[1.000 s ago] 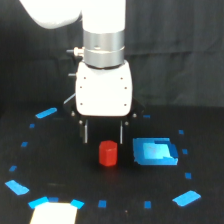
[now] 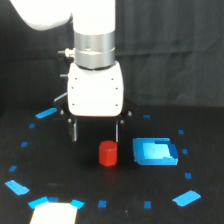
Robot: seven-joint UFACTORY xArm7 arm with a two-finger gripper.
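Observation:
A small red cylinder-like object (image 2: 108, 155) stands on the dark surface near the middle of the camera view. Above it and a little to the left hangs my white gripper (image 2: 95, 131), its fingers spread apart with nothing between them. The right finger (image 2: 117, 130) appears over the upper right of the red object. Whether any finger touches it cannot be judged from this angle, though a gap seems to show.
Just right of the red object lies a blue square tray (image 2: 140, 152). Flat blue tape strips, one at front right (image 2: 186, 198), mark the dark floor. A pale square (image 2: 53, 214) sits at the front edge. The left side is mostly clear.
My gripper has shifted left, and its fingers look somewhat farther apart. The red object and blue tray appear unmoved.

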